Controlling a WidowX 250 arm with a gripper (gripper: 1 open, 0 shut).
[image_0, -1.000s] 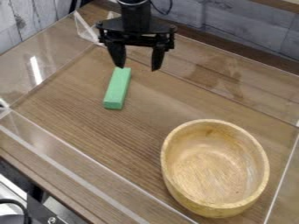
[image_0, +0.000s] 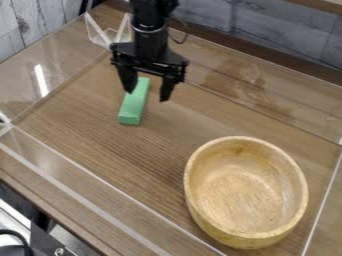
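My black gripper (image_0: 146, 80) hangs over the upper middle of the wooden surface, its two fingers spread open on either side of the far part of a green block (image_0: 131, 109). The block is long and narrow and lies on the wood. I cannot tell whether the fingers touch it.
A large tan bowl (image_0: 245, 191) stands at the lower right. The wooden surface (image_0: 94, 170) is otherwise clear on the left and in the middle. Clear plastic pieces sit near the back left edge, and the back rim runs along the top right.
The arm has moved left and toward the camera, bringing the open gripper down over the green block. The block and bowl look unmoved.
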